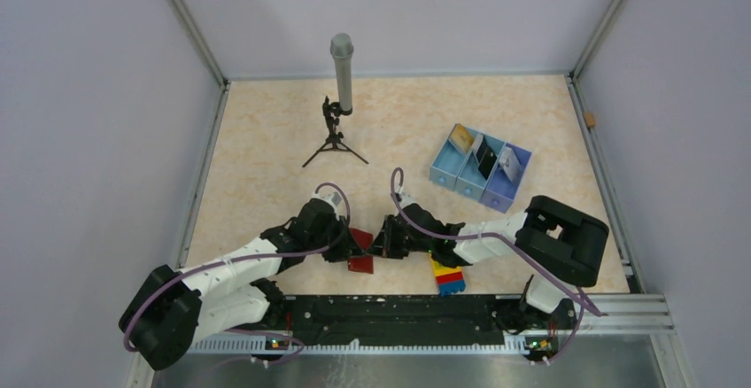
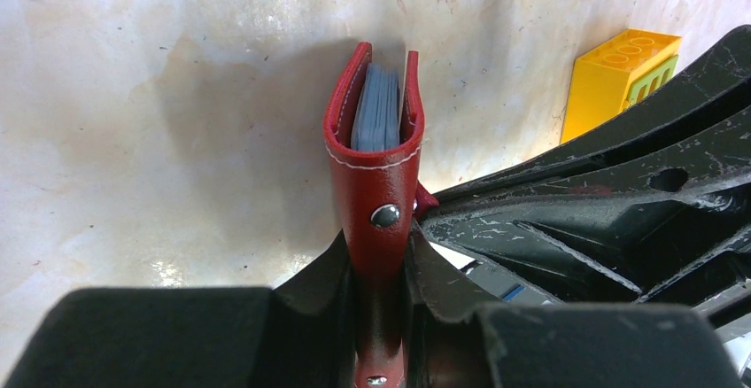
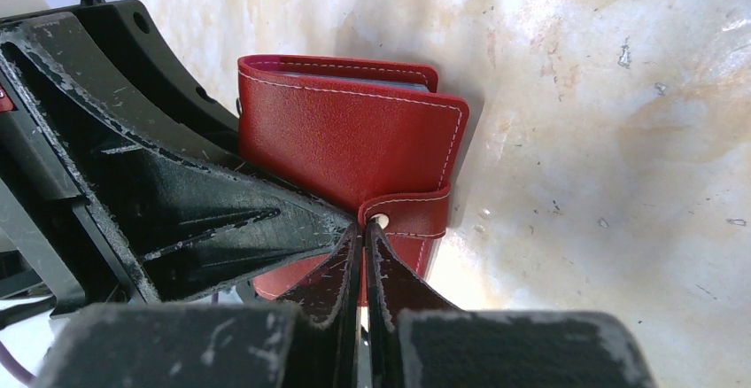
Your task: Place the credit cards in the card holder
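A red leather card holder (image 2: 372, 193) with clear plastic sleeves inside is clasped in my left gripper, shut across its thickness. From the other side, its broad face, white stitching and snap strap (image 3: 412, 215) show; the strap lies across the cover's edge at the snap. My right gripper is shut with its tips at the end of that strap; whether the strap's thin edge sits between them I cannot tell. In the top view the card holder (image 1: 360, 264) is between the two grippers. Three cards lie in the blue tray: yellowish (image 1: 461, 138), black (image 1: 485, 159) and whitish (image 1: 510, 164).
The blue three-compartment tray (image 1: 445, 178) stands at the back right. Coloured toy bricks (image 1: 449, 279) lie under the right forearm. A microphone on a black tripod (image 1: 334, 140) stands at the back left. The middle of the table is bare.
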